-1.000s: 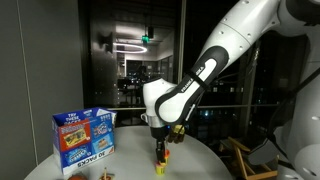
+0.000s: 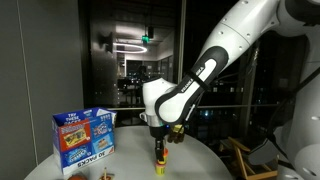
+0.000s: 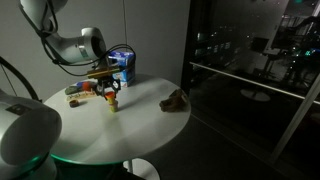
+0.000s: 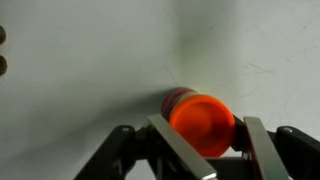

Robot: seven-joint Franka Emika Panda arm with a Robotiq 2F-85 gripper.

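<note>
Near the middle of the round white table stands a small upright bottle (image 2: 160, 167) with an orange cap and a yellowish body. In exterior view 2 the same bottle (image 3: 113, 104) shows below the arm. Pointing straight down, my gripper (image 2: 160, 153) is shut on its orange cap (image 4: 203, 125). The wrist view has the cap between the two fingers, with a little of the body behind it. The bottle's base touches the tabletop.
A blue and red snack box (image 2: 84, 138) stands at the table's left in exterior view 1. Small items lie before it. A brown object (image 3: 175, 101) sits near the table's edge in exterior view 2. The white tabletop (image 3: 150, 115) between is clear.
</note>
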